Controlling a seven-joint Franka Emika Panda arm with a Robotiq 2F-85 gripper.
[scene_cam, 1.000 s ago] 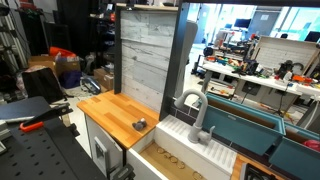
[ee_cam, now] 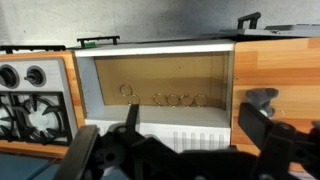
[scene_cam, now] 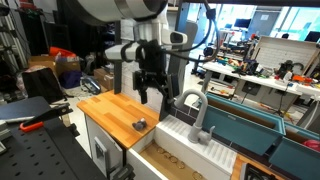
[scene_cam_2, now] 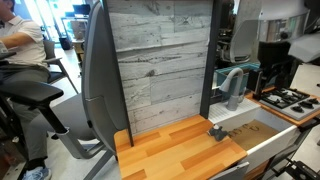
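Observation:
My gripper hangs open above the toy kitchen, its black fingers apart and nothing between them. In the wrist view the gripper looks down over an open basin or drawer with a brown floor. Several thin rings lie or are marked on that floor; which of the two I cannot tell. A small grey metallic object sits on the wooden counter, beside the basin and apart from my fingers. Exterior view 2 shows the same metallic object near the counter's edge.
A grey faucet rises behind the basin. On the side away from the wooden counter is a stove top with burners and knobs. A tall white plank panel stands behind the counter. Most of the counter is bare.
The metallic object has not moved.

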